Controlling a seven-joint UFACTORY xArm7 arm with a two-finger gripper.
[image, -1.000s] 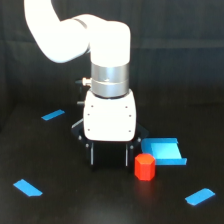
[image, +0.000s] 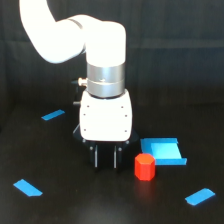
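My white arm reaches down from the top left, and its gripper (image: 105, 155) hangs low over the dark table, left of a red hexagonal block (image: 145, 167). The black fingers are hard to make out against the dark surface, and I cannot tell what, if anything, is between them. A light blue square (image: 167, 152) lies just behind the red block, partly covered by it.
Blue tape strips lie at the back left (image: 53, 114), front left (image: 28, 188) and front right (image: 200, 196). The rest of the dark table (image: 80, 200) looks clear.
The gripper has shifted slightly left, and its fingers appear closer together. The red block and the blue square have not visibly moved.
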